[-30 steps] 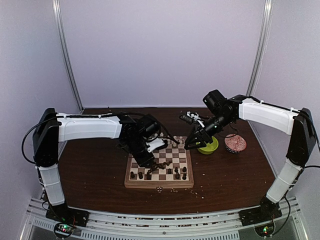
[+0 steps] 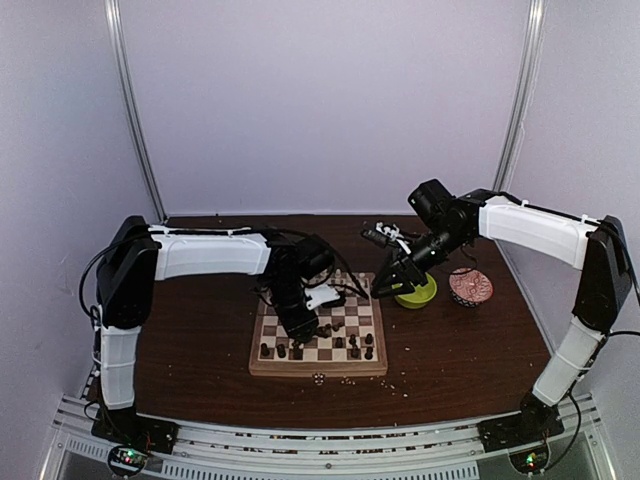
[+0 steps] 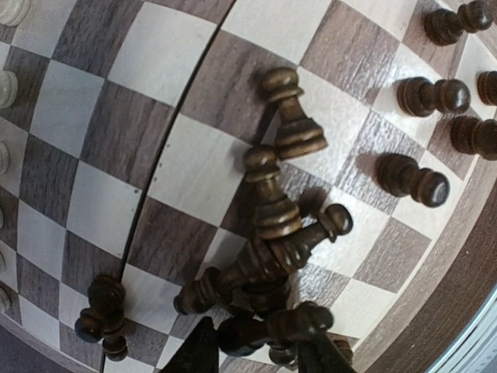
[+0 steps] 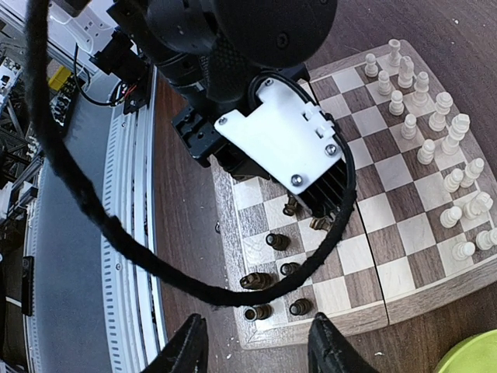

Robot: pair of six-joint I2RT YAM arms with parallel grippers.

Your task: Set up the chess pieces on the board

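The wooden chessboard (image 2: 318, 368) lies on the table, its white pieces (image 4: 425, 151) in two rows along one side. Several dark pieces (image 3: 411, 180) stand near the opposite edge, while others lie in a heap (image 3: 268, 260) mid-board. My left gripper is low over this heap, its fingers (image 3: 199, 350) apart. A dark piece (image 3: 272, 328) lies crosswise just ahead of the fingertips; whether they touch it cannot be told. Off the board's right side, my right gripper hangs open with nothing between its fingers.
Under the right gripper sits a green bowl (image 2: 418, 293), and a red patterned bowl (image 2: 471, 287) stands farther right. The left arm covers part of the board in the top and right wrist views. Bare table lies in front and at the right.
My left arm has shifted a little right and toward the board's near edge, bringing its gripper lower over the dark pieces. The right arm stays almost still.
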